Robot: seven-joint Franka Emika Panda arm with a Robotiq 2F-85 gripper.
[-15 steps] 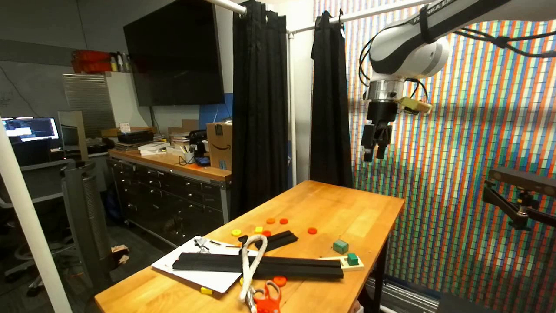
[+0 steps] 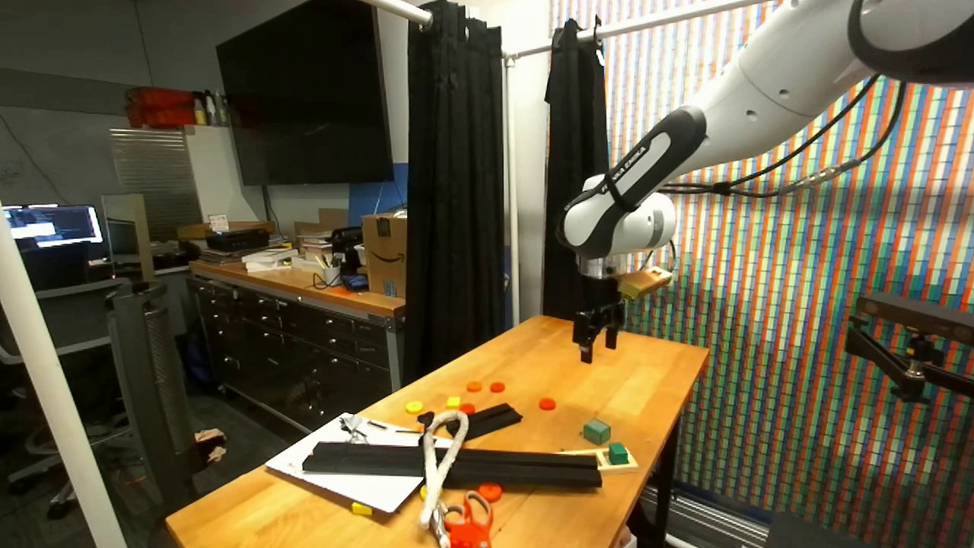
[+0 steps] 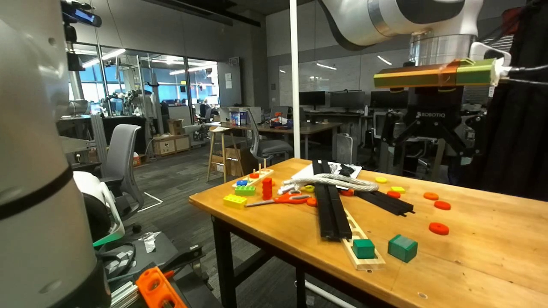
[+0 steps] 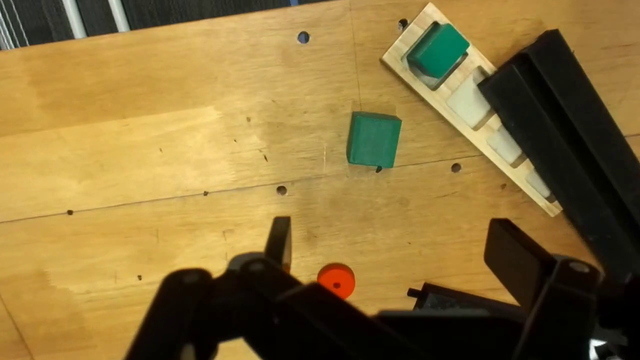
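Observation:
My gripper is open above the table, with nothing held between its spread fingers; in exterior view 1 the gripper (image 2: 599,348) hangs over the far part of the tabletop. A loose green block (image 4: 373,140) lies on the wood ahead of the fingers in the wrist view. Close by, a second green block (image 4: 441,51) sits tilted in the end recess of a wooden tray (image 4: 456,123). An orange-red disc (image 4: 336,280) shows on the table between the fingers in that view. In exterior view 2, the loose green block (image 3: 403,248) stands beside the tray's near end.
A long black rail (image 3: 329,205) lies across part of the tray. White rope (image 2: 440,466), orange-handled scissors (image 2: 470,522), a white board (image 2: 365,489) and a shorter black piece (image 3: 384,201) clutter the table. Several discs lie scattered. The table's far end is bare.
In exterior view 1 the arm has come down and to the left, bringing the gripper from high above the table's right edge to low over its far part. The table objects are unmoved.

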